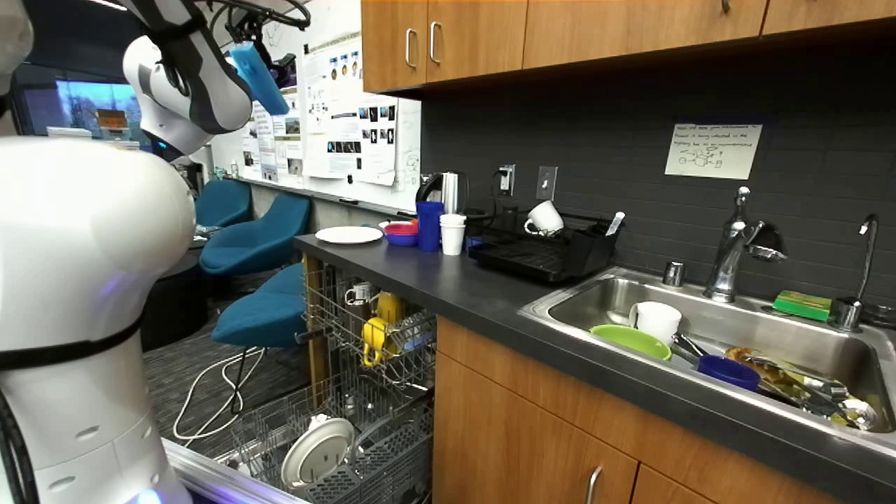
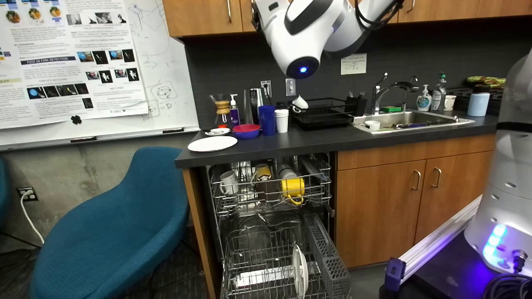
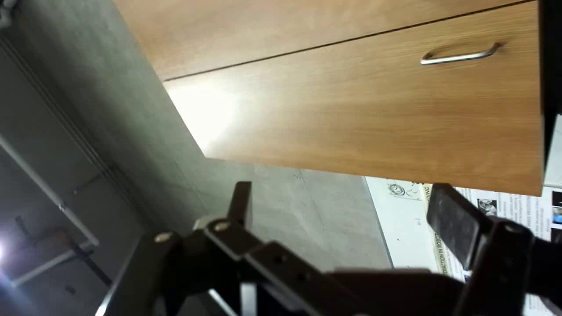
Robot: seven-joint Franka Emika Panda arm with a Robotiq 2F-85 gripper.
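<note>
In the wrist view my gripper stands open, its two dark fingers [image 3: 454, 221] wide apart with nothing between them. Beyond it are a wooden upper cabinet [image 3: 358, 110] with a metal handle, bare concrete and part of a poster. The arm [image 1: 180, 75] is raised high at the upper left in exterior view 1, well above the counter. Exterior view 2 shows the arm's white links [image 2: 304, 37] in front of the upper cabinets; the gripper itself is not visible there.
Below, the dishwasher is open, with mugs in its upper rack [image 2: 239, 197] and a white plate [image 1: 319, 452] in the lower one. A plate [image 1: 348, 235], cups and a drying rack [image 1: 537, 252] stand on the counter. Dishes fill part of the sink [image 1: 579, 312].
</note>
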